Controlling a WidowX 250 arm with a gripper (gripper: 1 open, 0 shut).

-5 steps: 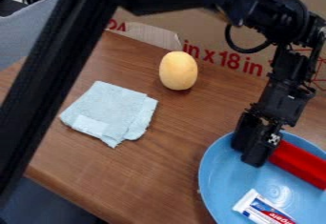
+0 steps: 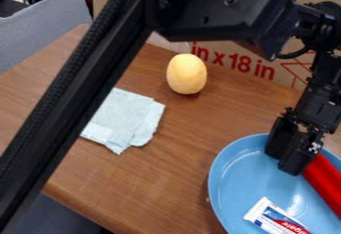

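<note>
My black gripper hangs low over the back part of a blue plate, at the upper end of a red cylindrical object; whether its fingers touch or hold it I cannot tell. A white toothpaste tube or box lies at the plate's lower edge. A yellow egg-shaped object stands on the table behind the plate. A folded pale cloth lies at the left.
A cardboard box stands along the back of the wooden table. The arm crosses the upper and left view. Bare table lies between cloth and plate.
The gripper has shifted rightward over the plate's back part, and the arm has moved with it. The other objects look unmoved, except the red cylindrical object, which has shifted.
</note>
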